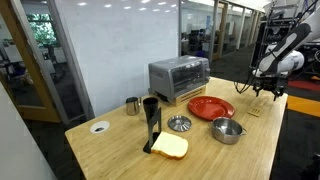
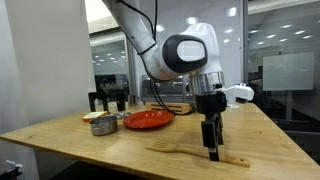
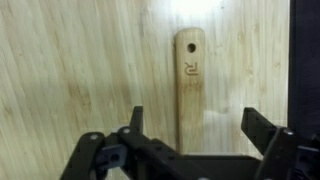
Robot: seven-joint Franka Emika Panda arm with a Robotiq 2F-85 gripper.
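Note:
A wooden utensil (image 3: 190, 90) lies flat on the table, its round, holed handle end toward the top of the wrist view. In exterior view 2 the same wooden utensil (image 2: 178, 149) shows a forked end at the left. My gripper is open above the handle, one finger on each side and clear of the wood. From exterior view 2, the gripper (image 2: 212, 145) hangs low over the handle half of the utensil. Its lower part in the wrist view is hidden by the gripper body.
A red plate (image 1: 211, 109), a metal pot (image 1: 228, 130) and a toaster oven (image 1: 180, 77) stand farther along the table. Beyond them are a black-topped dark item (image 1: 152, 118) and bread on the tabletop. Bare tabletop surrounds the utensil.

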